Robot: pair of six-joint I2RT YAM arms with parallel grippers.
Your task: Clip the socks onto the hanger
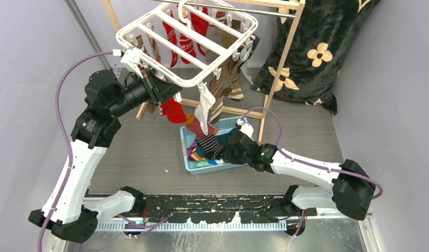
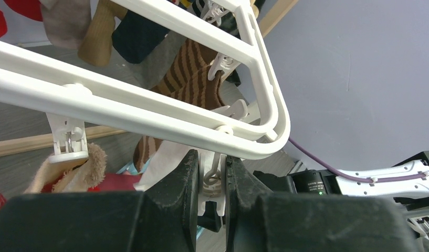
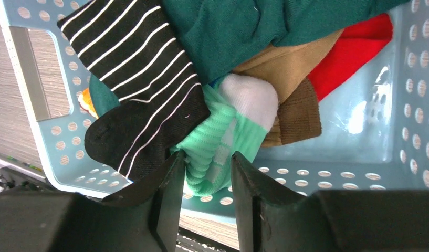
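Note:
The white hanger [image 1: 173, 71] hangs from a wooden rack, with several socks clipped round it. In the left wrist view my left gripper is shut on a white clip [image 2: 212, 181] under the hanger's corner. A white sock [image 1: 204, 105] hangs from a clip at the front corner. My right gripper is down in the blue basket [image 3: 354, 194], its fingers part open. Between and just beyond its fingers lies a mint-green and white sock [image 3: 217, 142]. A black sock with white stripes [image 3: 144, 79] lies to the left of it.
Dark green [image 3: 243, 26], brown and red [image 3: 354, 55] socks also fill the basket. A wooden rack post [image 1: 278, 79] stands close behind the right arm. A dark floral cushion [image 1: 312, 52] leans at the back right.

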